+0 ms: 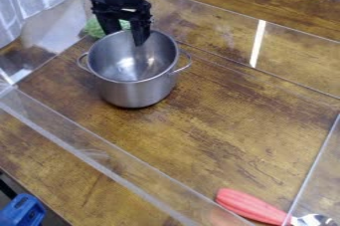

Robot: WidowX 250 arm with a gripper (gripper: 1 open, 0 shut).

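My black gripper hangs at the top left of the view over the back of a steel pot, its fingers reaching down to the pot's rear rim. The pot has two side handles and shows an empty interior where visible. Behind it and partly hidden by the gripper is a green object. I cannot tell whether the fingers are open or shut, or whether anything is between them.
A red-handled utensil with a metal head lies at the bottom right. A blue object is at the bottom left corner. Clear panels border the wooden surface, whose middle and right are free.
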